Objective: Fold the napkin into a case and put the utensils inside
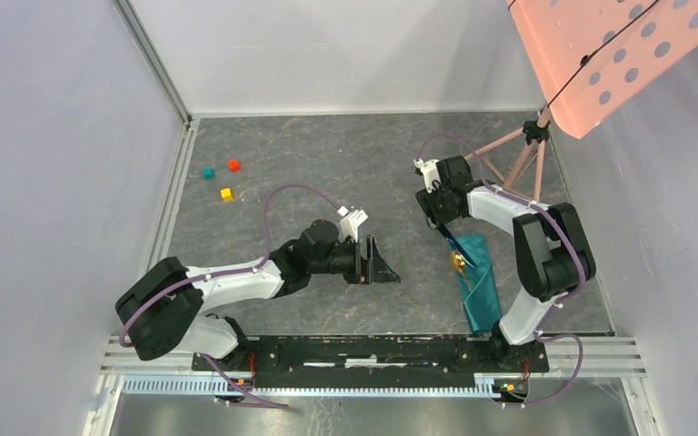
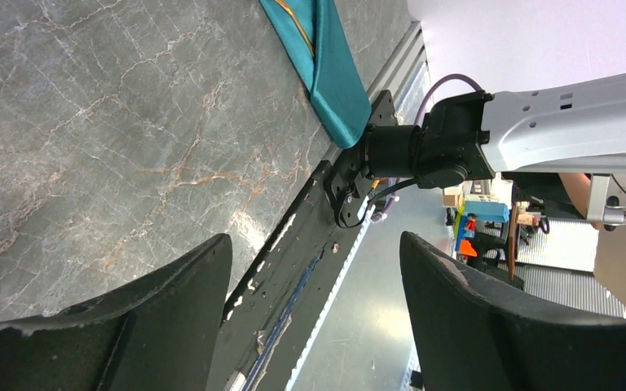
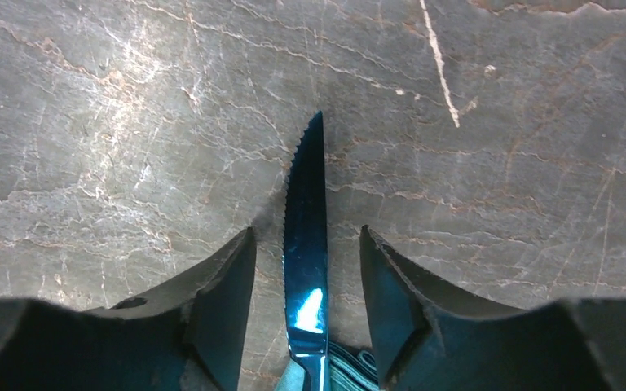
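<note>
A teal napkin (image 1: 484, 291), folded into a long narrow shape, lies at the right front of the table. Its front end also shows in the left wrist view as a teal napkin (image 2: 336, 90). A golden utensil (image 1: 458, 262) rests on it. The blue knife (image 3: 306, 236) has its handle on the napkin and its blade beyond the napkin's far end. My right gripper is open, its fingers on either side of the blade with gaps showing. Over bare table at the centre, my left gripper stands open and empty.
Several small blocks, among them a yellow block (image 1: 227, 194), lie at the far left. A pink tripod stand (image 1: 529, 163) rises at the back right, behind the right arm. The table's middle is bare.
</note>
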